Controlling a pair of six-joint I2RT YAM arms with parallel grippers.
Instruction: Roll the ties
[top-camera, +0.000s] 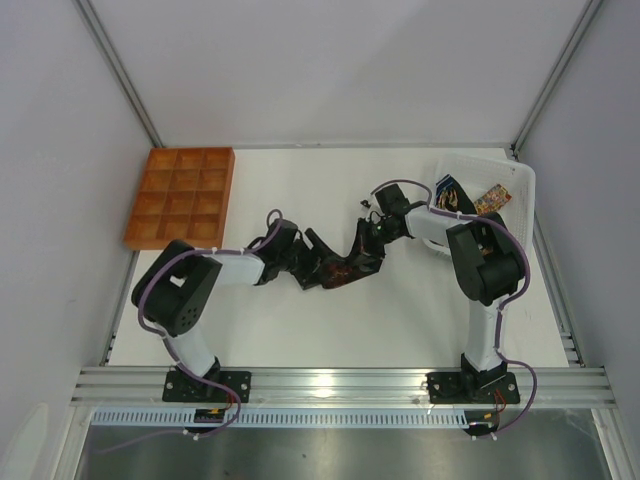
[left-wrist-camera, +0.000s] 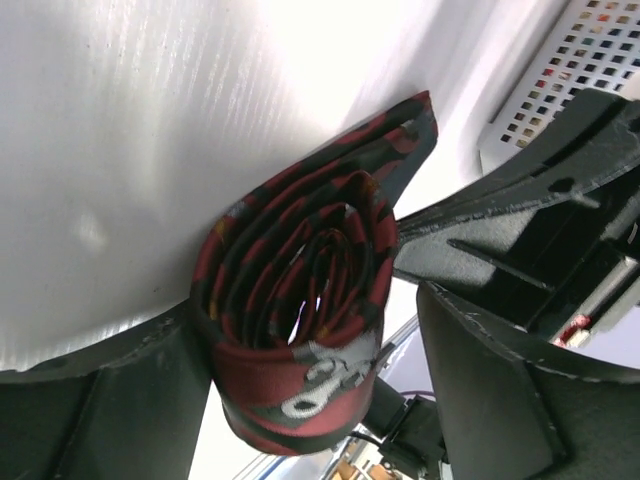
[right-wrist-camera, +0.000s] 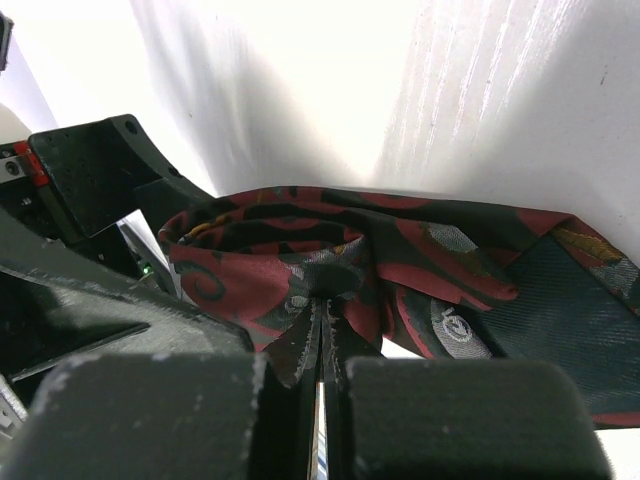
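Note:
A dark red and black patterned tie lies at the table's middle between both arms. One end is coiled into a roll, and the flat tail runs off to the right in the right wrist view. My left gripper stands part open around the roll; one finger is against it, and a small gap shows by the other. My right gripper is shut, its tips against the roll's side, with nothing clearly visible between them. In the left wrist view its fingers reach the roll from the right.
A white basket with several folded ties stands at the back right, by the right arm. At the back left is an empty orange-brown compartment box. The front of the table is clear.

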